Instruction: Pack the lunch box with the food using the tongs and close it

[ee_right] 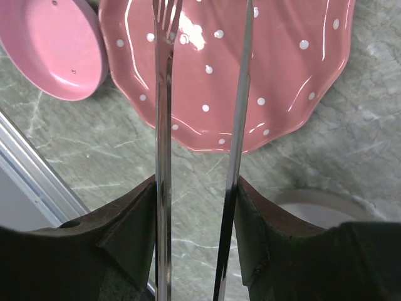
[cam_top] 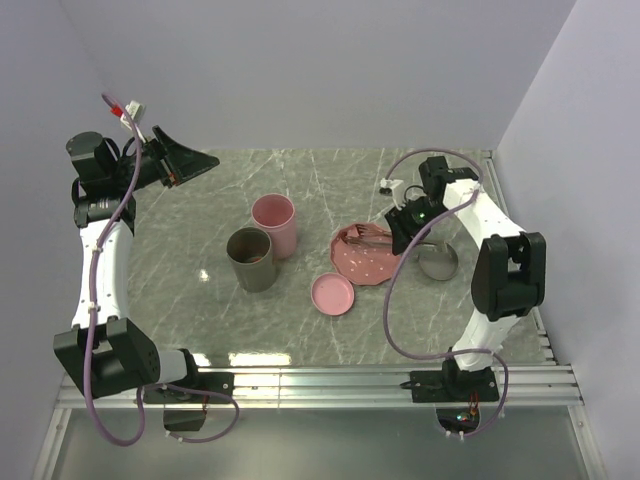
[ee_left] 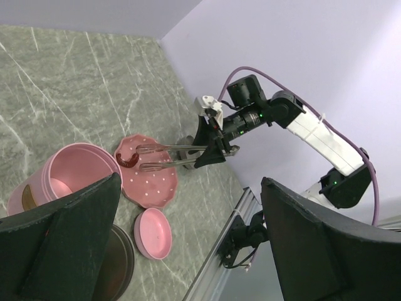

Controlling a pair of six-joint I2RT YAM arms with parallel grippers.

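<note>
A pink dotted scalloped plate (cam_top: 364, 262) (ee_right: 225, 113) lies right of centre, with something reddish-brown (ee_left: 130, 160) on it. My right gripper (cam_top: 405, 225) is low at the plate's right side. A pair of metal tongs reaches from between its fingers over the plate; the fingers stand apart, one against each arm of the tongs. My left gripper (cam_top: 182, 160) stands open and empty above the table's back left.
A pink cup (cam_top: 275, 220), a grey cup (cam_top: 252, 262) and a small pink dish (cam_top: 332, 294) stand centre-left. A grey dish (cam_top: 440, 263) sits right of the plate. The back of the table is mostly clear.
</note>
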